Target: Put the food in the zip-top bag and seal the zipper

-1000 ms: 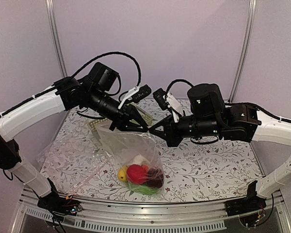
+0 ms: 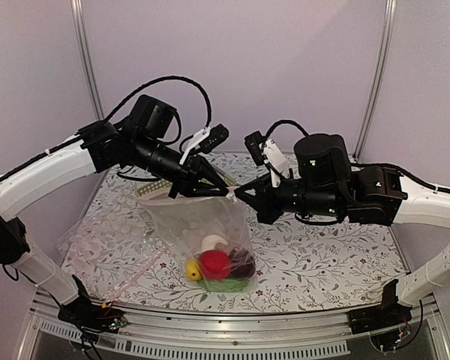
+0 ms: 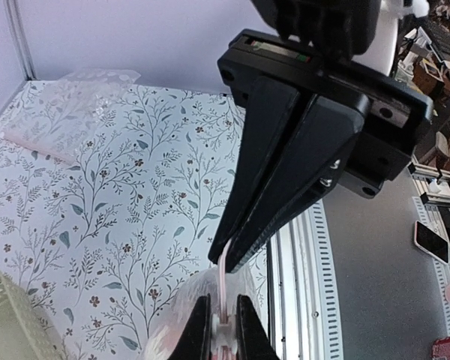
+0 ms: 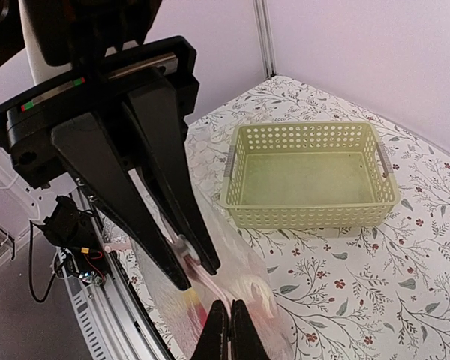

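A clear zip top bag (image 2: 169,222) hangs upright from both grippers. Inside its lower part lie a red food item (image 2: 214,264), a yellow one (image 2: 193,270), a dark one (image 2: 242,264), a white one (image 2: 213,242) and something green (image 2: 226,286). My left gripper is shut on a small whitish slider (image 3: 224,334) on the pinkish zipper strip. Close beside it, at the bag's right top corner, my right gripper is shut on the end of that strip (image 4: 210,283). Whether the zipper is pressed together along its length cannot be told.
Behind the bag stands an empty pale green basket (image 4: 307,206) with perforated sides. Another flat clear bag (image 2: 109,259) lies on the left of the flowered table. The table's right half (image 2: 322,259) is clear.
Both grippers have shifted slightly apart. My left gripper is now slightly farther from the right one than it was about a second ago.
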